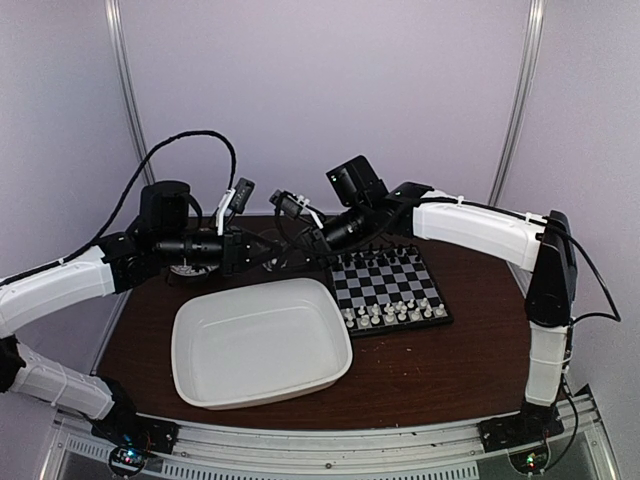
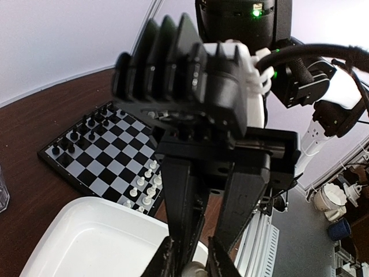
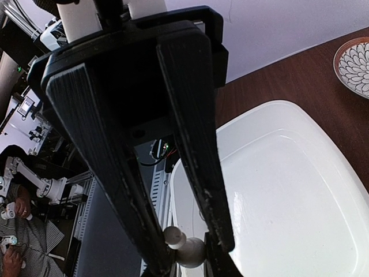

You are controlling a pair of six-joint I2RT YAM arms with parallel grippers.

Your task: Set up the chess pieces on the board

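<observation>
Above the white tray my two grippers meet tip to tip. Between the fingertips of my right gripper a small white chess piece (image 3: 189, 251) is pinched. My left gripper (image 1: 266, 256) has its fingers (image 3: 203, 173) parted, one on each side of that piece; whether they touch it I cannot tell. The left wrist view shows only the round end of the piece (image 2: 195, 269) at the bottom edge. On the chessboard (image 1: 385, 285), white pieces (image 1: 394, 314) stand along the near side and black pieces (image 2: 86, 128) along the far side, with bare squares between.
The white tray (image 1: 258, 345) looks empty and sits left of the board. A patterned bowl (image 3: 356, 66) stands behind it, partly hidden from above by the left arm. Bare table (image 1: 440, 370) lies in front of the board.
</observation>
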